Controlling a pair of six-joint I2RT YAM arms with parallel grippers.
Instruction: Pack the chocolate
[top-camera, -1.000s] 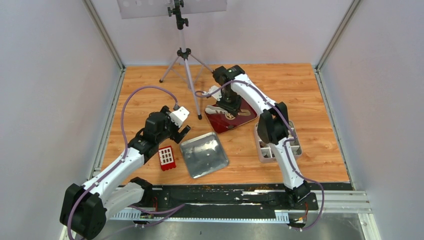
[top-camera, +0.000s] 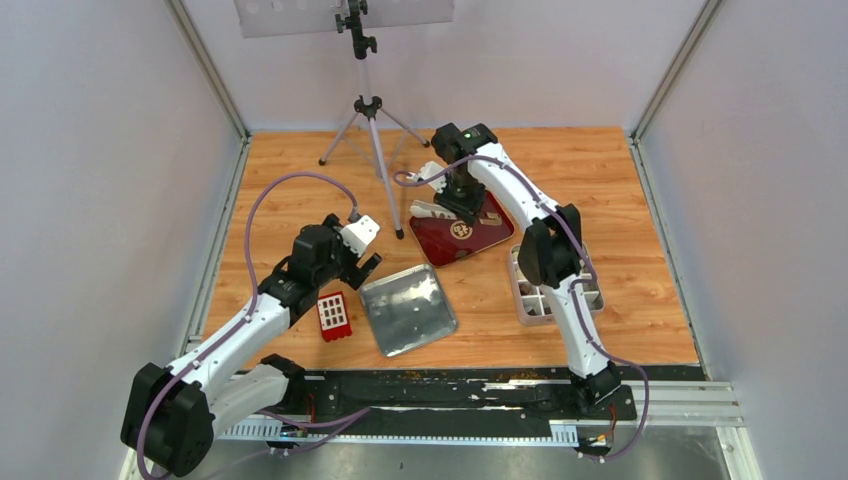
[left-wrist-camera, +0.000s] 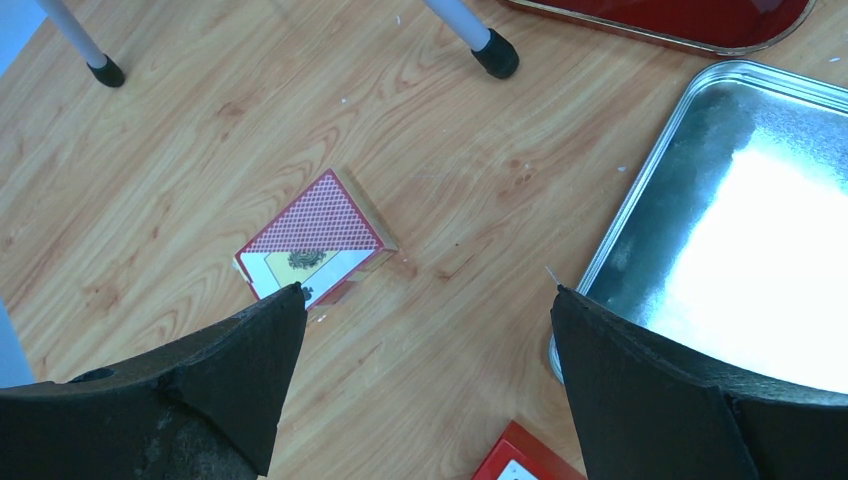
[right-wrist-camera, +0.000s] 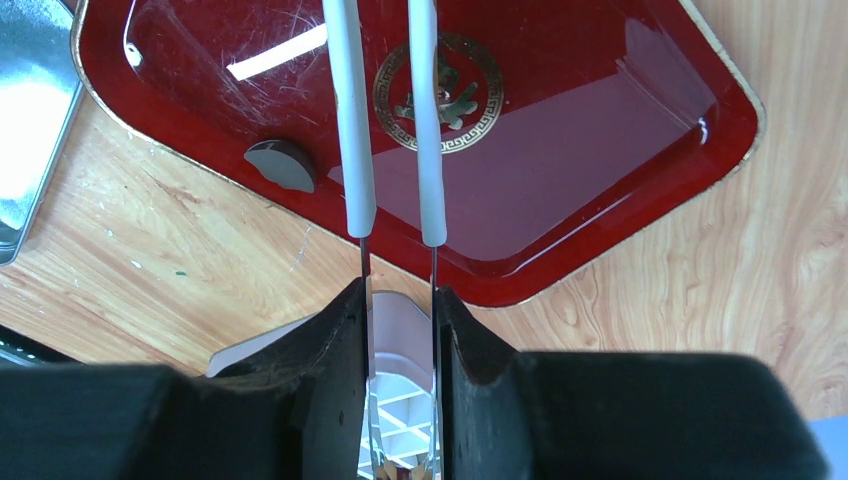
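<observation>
Over the red tray (top-camera: 440, 240) my right gripper is shut on tongs with long pale tips (right-wrist-camera: 352, 150), their two arms slightly apart. A dark rounded piece (right-wrist-camera: 280, 165), possibly chocolate, lies in that tray near its rim, left of the tips in the right wrist view. The compartment box (top-camera: 530, 312) sits right of centre, partly under my right arm. My left gripper (top-camera: 362, 250) stands open above the table at left, with nothing between its fingers.
A metal tray (top-camera: 408, 310) lies at front centre, beside a red box with a white grid (top-camera: 333, 316). A tripod (top-camera: 372, 140) stands at the back. A patterned card-like box (left-wrist-camera: 310, 230) lies beneath my left gripper. The far right table is clear.
My right gripper and tongs have moved back a little over the red tray since about a second ago. The left arm has sunk slightly.
</observation>
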